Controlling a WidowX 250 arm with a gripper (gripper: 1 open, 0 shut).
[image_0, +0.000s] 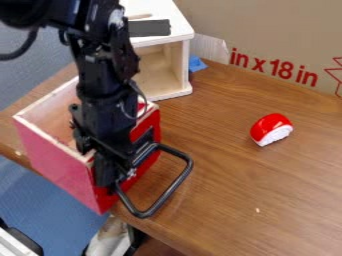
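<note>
My black gripper (114, 168) is low at the front of a red-and-wood box (55, 158), in front of its right side, by a black bar handle (168, 191) that sticks out over the table. Whether the fingers hold the handle or are open cannot be told. The arm hides much of the box's inside.
A white-topped wooden box (166, 72) stands behind, with a blue object (197, 63) beside it. A red-and-white object (271, 129) lies on the right of the table (254, 205). A printed cardboard panel (281, 30) stands at the back. The table's right is mostly clear.
</note>
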